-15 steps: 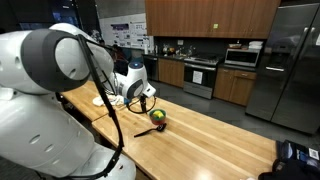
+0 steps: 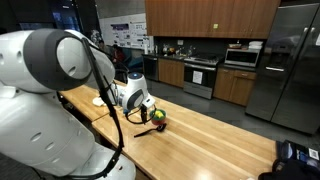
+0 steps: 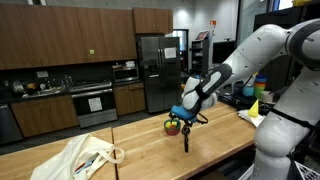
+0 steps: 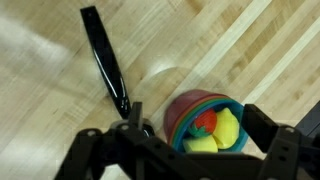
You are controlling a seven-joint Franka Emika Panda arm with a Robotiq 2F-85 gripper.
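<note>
My gripper is open above the table, its two dark fingers spread apart in the wrist view. A round bowl (image 4: 180,104) with a reddish outside and blue-green inside shows between and beyond them. In it lie a red piece (image 4: 204,122) and yellow pieces (image 4: 227,127). A long black object (image 4: 104,58) rests on the wood to the left of the bowl; its lower end runs close to the left finger, which hides part of that area. In exterior view 1 the bowl (image 2: 160,116) stands beside the gripper, with the black object (image 2: 150,131) in front.
Much of the wooden table (image 2: 205,145) to the right of the bowl is bare. In exterior view 2, a crumpled pale cloth (image 3: 75,160) lies at the left. Dark items (image 2: 298,155) sit at the right edge of exterior view 1.
The gripper has come somewhat lower beside the bowl over the last second. The bowl and black object appear to stay where they were.
</note>
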